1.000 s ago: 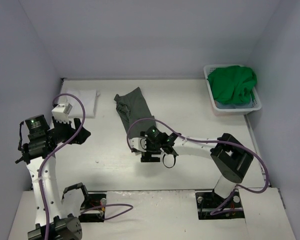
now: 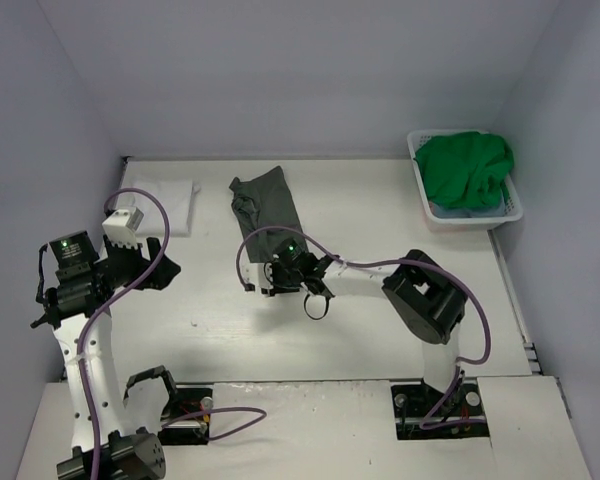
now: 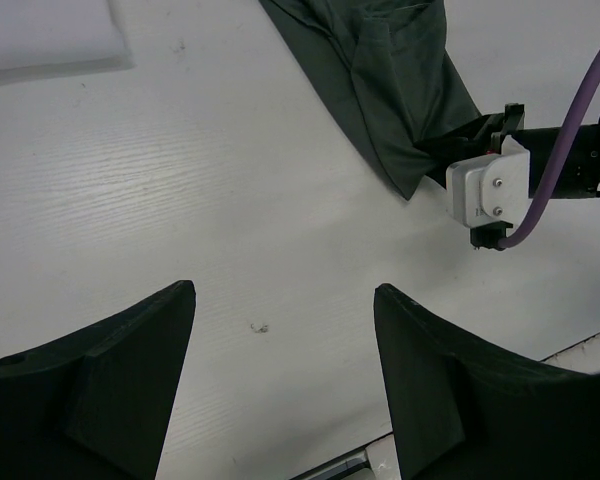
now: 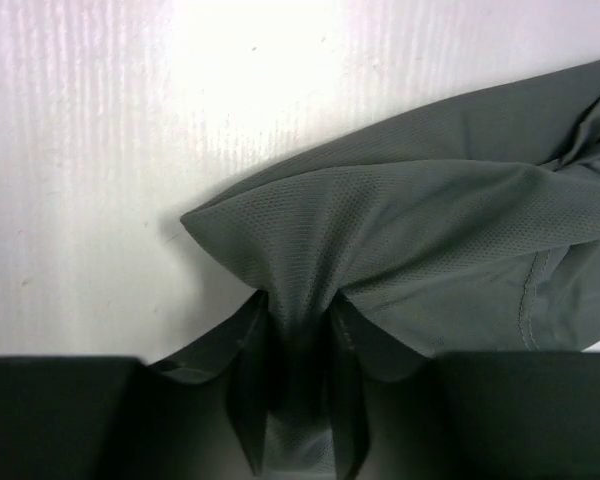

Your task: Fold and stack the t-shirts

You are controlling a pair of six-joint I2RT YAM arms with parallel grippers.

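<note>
A dark grey-green T-shirt (image 2: 266,205) (image 3: 380,90) (image 4: 450,230) lies rumpled at the middle of the white table, partly folded over. My right gripper (image 2: 270,277) is at its front end, shut on a bunched fold of the cloth between its fingers. My left gripper (image 2: 155,265) hangs open over the left side of the table, apart from the shirt, with nothing between its fingers.
A white folded pad or cloth (image 2: 162,208) lies at the back left. A white basket (image 2: 428,221) with green cloth (image 2: 463,165) stands at the back right. The table left and right of the shirt is mostly clear.
My right gripper has moved left and a little toward the back, with the shirt's front end moving along with it. The left arm is unchanged.
</note>
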